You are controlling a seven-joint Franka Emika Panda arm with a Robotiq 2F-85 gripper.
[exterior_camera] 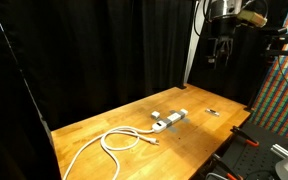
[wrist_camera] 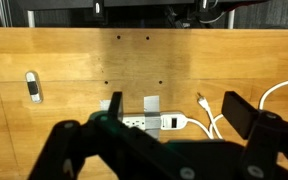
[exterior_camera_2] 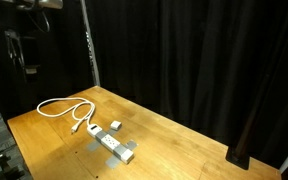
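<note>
A white power strip point(exterior_camera: 170, 121) lies flat on the wooden table, with grey patches beside it. In the wrist view the strip point(wrist_camera: 155, 122) is partly covered by my gripper's dark parts. Its white cord point(exterior_camera_2: 62, 100) curls away over the table, and a plug point(wrist_camera: 204, 103) shows near the cord. Beside the strip sits a small white block point(exterior_camera_2: 116, 125). A small light-and-dark object point(wrist_camera: 34, 87) lies apart from these. High above the table hangs my gripper, open, touching nothing, with its fingers point(wrist_camera: 245, 114) spread wide.
Much of the wooden table point(exterior_camera_2: 174, 150) is bare. Black curtains point(exterior_camera: 104, 60) hang behind it. At the curtain side in exterior view 2 stands a dark upright pole with a foot point(exterior_camera_2: 238, 156). Dark robot mounting hardware point(exterior_camera: 246, 150) lines the near edge.
</note>
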